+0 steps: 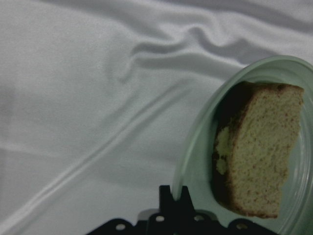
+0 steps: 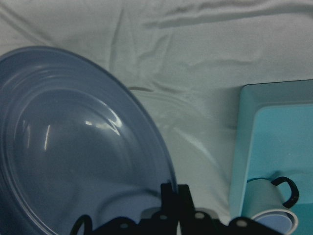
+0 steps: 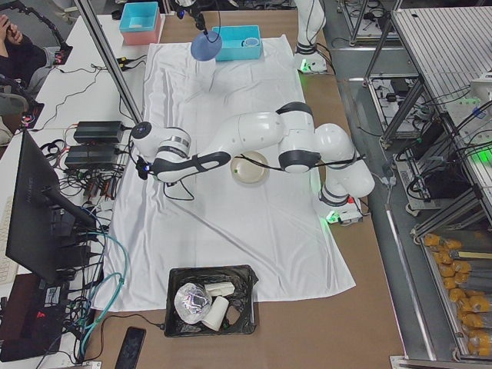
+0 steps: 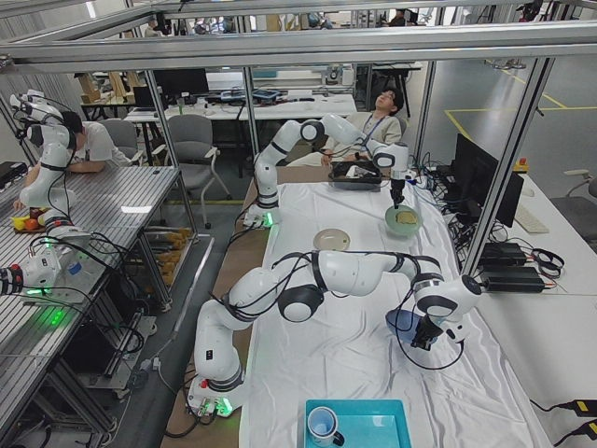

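Observation:
My left gripper is shut on the rim of a green plate [image 4: 404, 228] holding a slice of bread [image 1: 259, 152]; the left arm largely hides this in the camera left view. My right gripper is shut on the rim of a blue plate [image 2: 73, 147], which is raised beside the blue tray [image 3: 238, 52] in the camera left view. A white mug [image 4: 322, 422] with a dark handle sits in that tray.
A pale plate [image 4: 331, 239] lies mid-table on the white cloth [image 3: 215, 231]. A black bin [image 3: 211, 323] with wrapped items stands at one end. Monitors and cables line one side; much of the cloth is clear.

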